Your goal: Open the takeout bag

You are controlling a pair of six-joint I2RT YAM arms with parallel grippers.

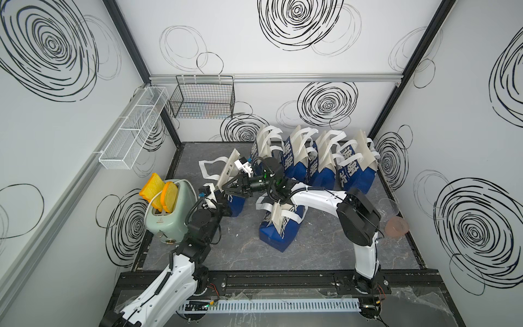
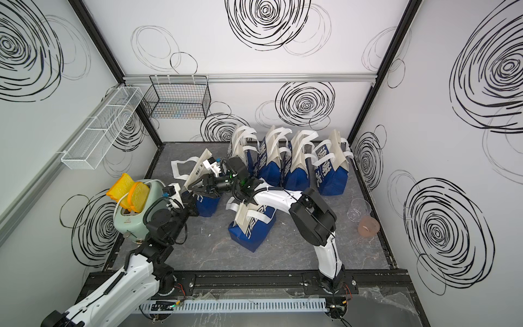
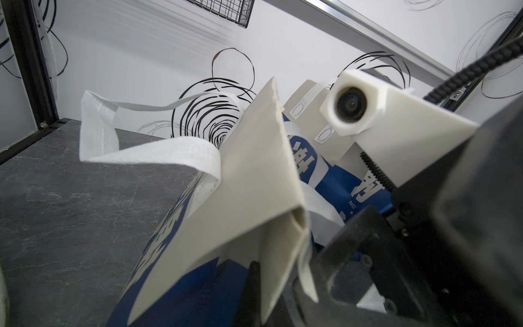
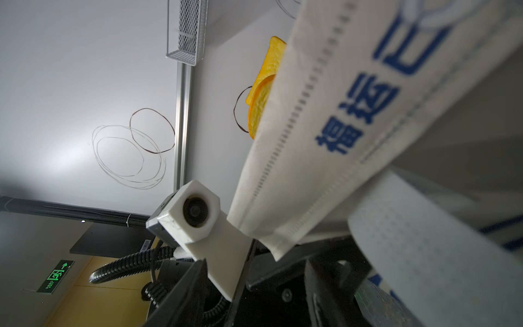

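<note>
The takeout bag point(image 1: 236, 206) stands upright at left centre, blue below with a cream upper part. Its mouth looks narrow, and a white handle point(image 3: 149, 150) sticks out to one side. My left gripper is shut at the folded cream edge of the bag; the flap partly covers its fingers, so whether fabric lies between them is unclear. From the other side my right gripper reaches to the same top edge, fingers apart. The cream panel point(image 4: 337, 114) hangs just beyond it, with a loose white strap point(image 4: 430, 245) close by.
Another blue bag point(image 1: 280, 234) stands in front of the right arm. Several similar bags point(image 2: 297, 177) line the back. A green container point(image 1: 171, 220) with yellow items is at the left, and a pinkish cup point(image 2: 368, 226) at the far right. Bare table lies front right.
</note>
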